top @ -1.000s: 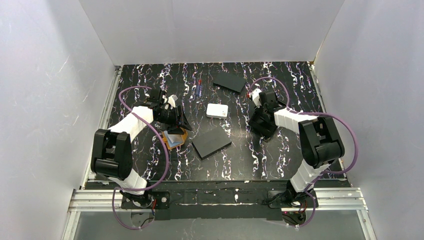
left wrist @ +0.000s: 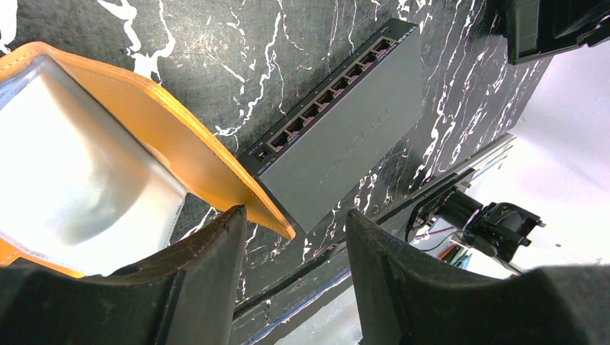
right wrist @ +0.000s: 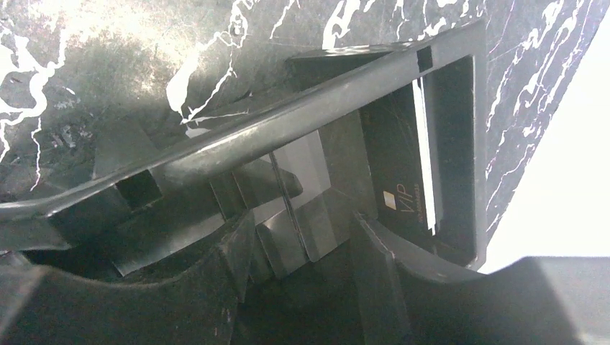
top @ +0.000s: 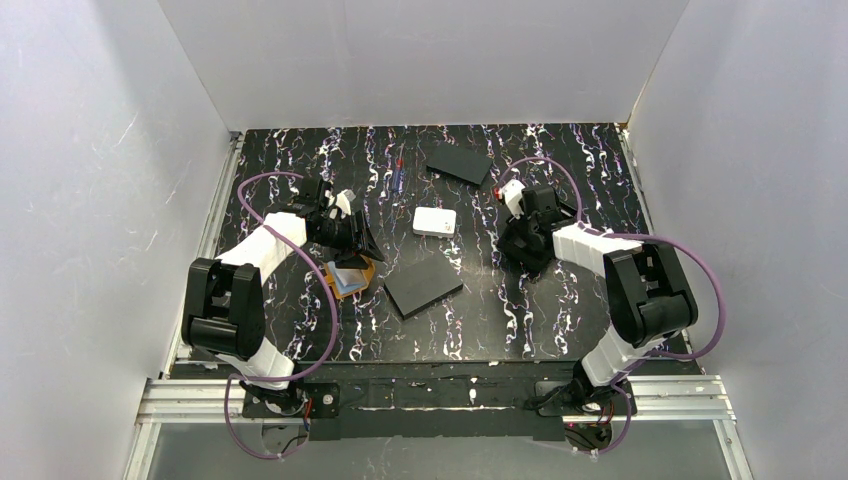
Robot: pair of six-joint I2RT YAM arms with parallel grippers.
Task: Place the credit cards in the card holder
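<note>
In the left wrist view, an orange-edged holder (left wrist: 208, 154) with a pale inside fills the left side. Its pointed corner lies in the gap of my left gripper, whose fingers stand apart; whether they touch it, I cannot tell. A black basket (right wrist: 244, 136) fills much of the right wrist view. A black card lettered VIP (right wrist: 403, 194) leans against its end wall, and clear and dark flat pieces (right wrist: 306, 162) show deeper inside. Over the basket, my right gripper is open, with nothing held between its fingers.
A flat dark box with a row of ports (left wrist: 360, 129) lies right of the orange holder. Farther back are a white box (top: 434, 222), a dark slab (top: 460, 163) and a blue and red pen-like item (top: 398, 172). The front right of the table is clear.
My right arm has shifted slightly to the right and toward the front, its gripper staying by the black basket. The left arm and the loose objects look the same.
</note>
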